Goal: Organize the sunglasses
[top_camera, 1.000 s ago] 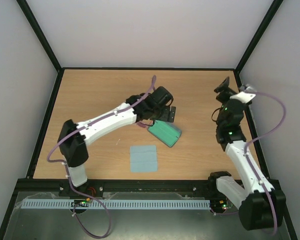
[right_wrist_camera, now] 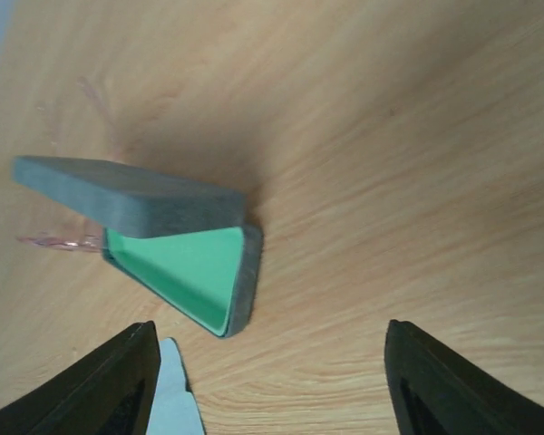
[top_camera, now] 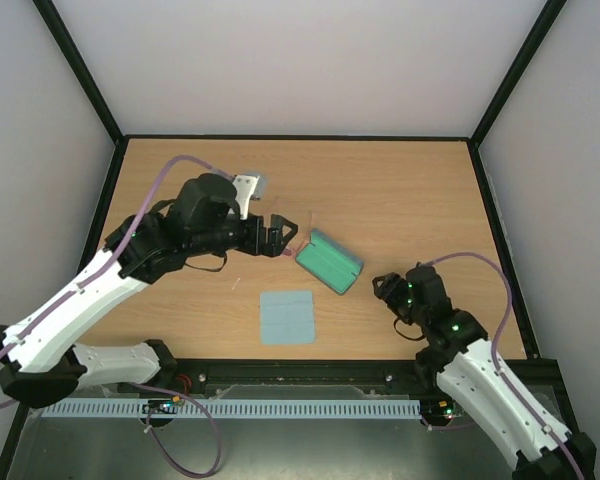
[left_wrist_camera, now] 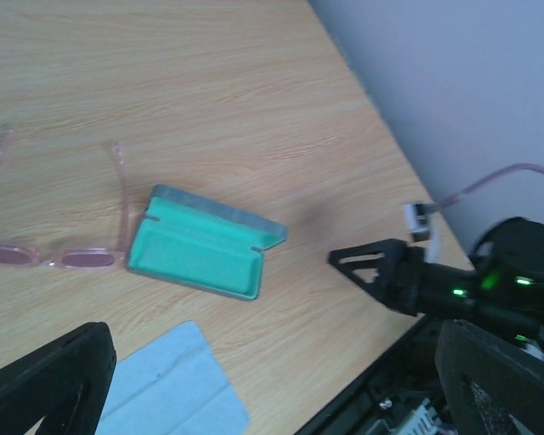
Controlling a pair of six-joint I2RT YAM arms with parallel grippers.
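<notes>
On the table's middle lies a glasses case (top_camera: 329,262), its lid up and its green inside empty; the left wrist view shows that case (left_wrist_camera: 199,251) whole. Pink sunglasses (left_wrist_camera: 89,257) rest just left of it with both temples unfolded, mostly hidden under my left arm in the top view. Flat on the wood in front is a light blue cloth (top_camera: 287,317). My left gripper (top_camera: 283,234) hovers over the sunglasses, open and empty. To the right of the case, my right gripper has its fingers apart with only bare table between them.
Bare table (top_camera: 400,190) stretches across the back and the right side. Walls close in the left, back and right. A dark rail (top_camera: 290,372) runs along the front edge.
My left gripper has drawn back leftward from above the case, uncovering it. The right gripper has come forward and left from the back right. Case and cloth have stayed put.
</notes>
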